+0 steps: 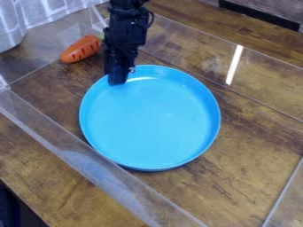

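Note:
A large blue plate [149,120] lies in the middle of the wooden table. The black gripper [119,67] reaches down from the top and sits at the plate's upper left rim, its fingertips over or on the rim. Whether its fingers are apart or closed is hard to make out. An orange carrot or sausage-like object [81,49] lies to the left of the gripper.
Bare wooden table [243,160] is free to the right and at the lower left. A clear plastic edge runs diagonally along the left, with white crumpled material at the top left corner.

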